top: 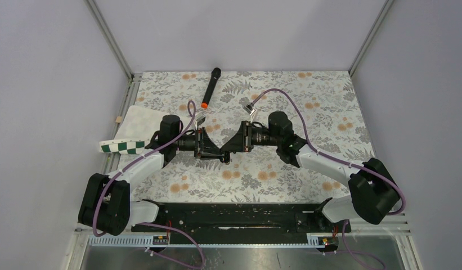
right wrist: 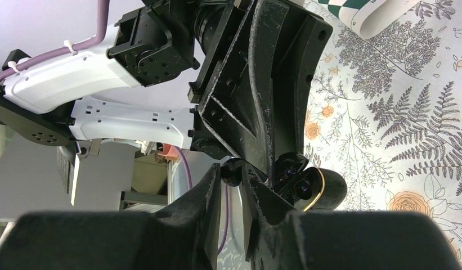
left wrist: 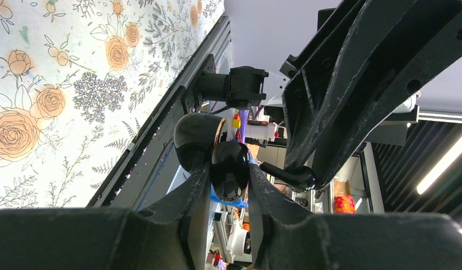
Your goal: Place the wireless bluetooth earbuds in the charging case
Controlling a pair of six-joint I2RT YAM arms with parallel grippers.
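Note:
Both grippers meet above the mat's middle in the top view. My left gripper is shut on a glossy black piece of the charging case (left wrist: 197,135), whose gold-rimmed body shows behind its fingertips. In the right wrist view the open case (right wrist: 324,188) shows its dark hollows, largely behind the grippers. My right gripper is shut on a small black earbud (right wrist: 231,171), held close to the case. Whether the earbud touches the case is unclear.
A black microphone (top: 211,84) with an orange end lies at the back. A white sheet (top: 141,121) with a green checkered band (top: 121,146) lies at the left. The right side of the floral mat is clear.

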